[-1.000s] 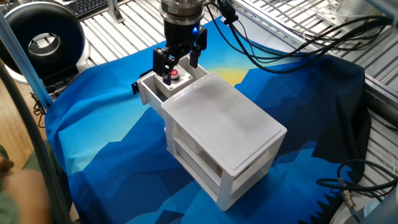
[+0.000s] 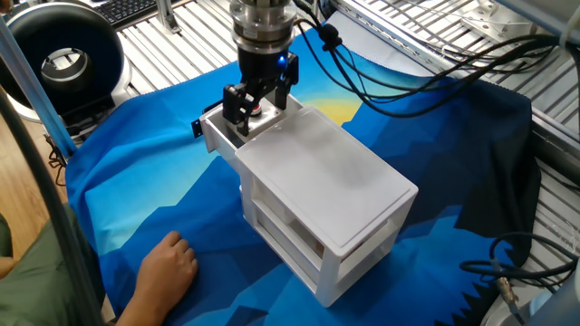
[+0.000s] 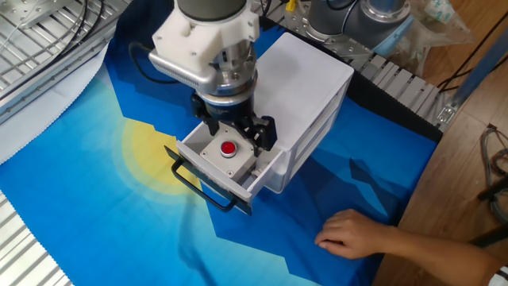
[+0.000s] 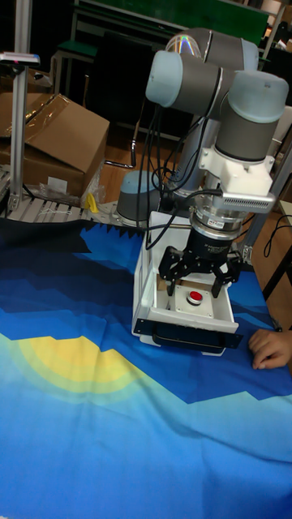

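Observation:
A white drawer unit (image 2: 331, 181) stands on the blue patterned cloth, its top drawer (image 3: 190, 156) pulled out. The drawer has a dark front with a black handle (image 3: 202, 188). In it sits a light box with a red button (image 3: 228, 148) on top, seen clearly in exterior views 2 and 3. My gripper (image 4: 200, 287) points down over the drawer, its fingers spread wide to either side of the box. It appears open; whether a fingertip touches the box or the drawer wall cannot be made out. In exterior view 1 the gripper partly hides the button.
A person's hand (image 3: 349, 234) rests on the cloth beside the drawer unit. Black cables (image 2: 435, 81) hang from the arm. The cloth (image 4: 104, 432) in front of the drawer is clear. A cardboard box (image 4: 61, 143) stands in the background.
My gripper has come down a little over the drawer, covering more of the red button. The person's hand has moved in from the lower left onto the cloth. The drawer unit has not moved.

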